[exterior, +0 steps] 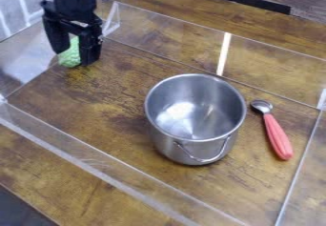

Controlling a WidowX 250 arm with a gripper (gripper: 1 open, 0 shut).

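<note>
My black gripper [72, 37] hangs at the upper left of the camera view, open, its fingers around or just above a light green object [72, 52], which it partly hides. I cannot tell whether they touch it. A steel pot [193, 115] with a wire handle stands right of the middle, well apart from the gripper. To its right lies a scoop or spoon with a red handle [277, 137] and a metal head.
The wooden table [90, 111] is bordered by clear plastic walls, including along the left and front. There is free surface left of the pot and behind it.
</note>
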